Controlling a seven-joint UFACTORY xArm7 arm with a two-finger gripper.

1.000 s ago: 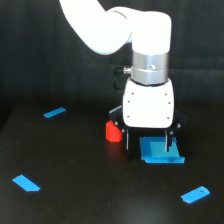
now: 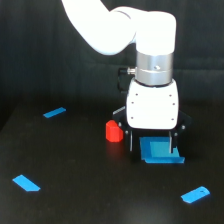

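Note:
My gripper (image 2: 151, 148) points down from the white arm, with its two dark, thin fingers spread apart. It is open, and no object shows gripped between them. A red block (image 2: 113, 131) rests on the dark table just left of the gripper, close beside the left finger in this view. Beneath and behind the fingers is a blue square (image 2: 162, 158), its upper part hidden by the hand. How high the fingertips are above the table is hard to tell.
Blue tape strips lie at the back left (image 2: 55, 112), front left (image 2: 26, 183) and front right (image 2: 195, 195). Between them the dark table is otherwise bare, with a dark curtain (image 2: 50, 50) behind.
The arm and gripper have shifted slightly to the right and a little lower in the view. The red block and blue square look unmoved.

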